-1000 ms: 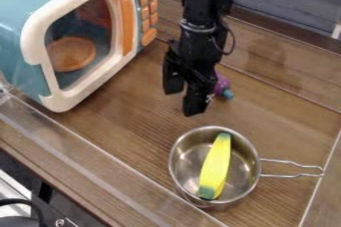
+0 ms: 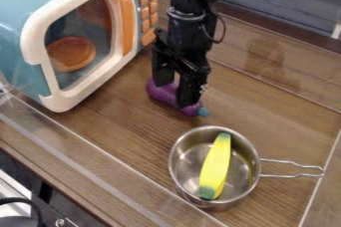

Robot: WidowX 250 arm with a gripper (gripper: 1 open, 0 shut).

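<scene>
My black gripper hangs low over the counter, beside the toy microwave, its fingers open around or just above a purple eggplant with a blue-green tip, which lies on the wood; the fingers partly hide it, and contact cannot be told. A steel pan sits at the front right with a yellow vegetable in it, its handle pointing right.
The blue-and-white toy microwave with an orange plate inside stands at the left. A wall runs along the back. Bare wood lies to the right.
My gripper has moved back and a little left to the eggplant. The eggplant now shows farther left and lower, left of where it was.
</scene>
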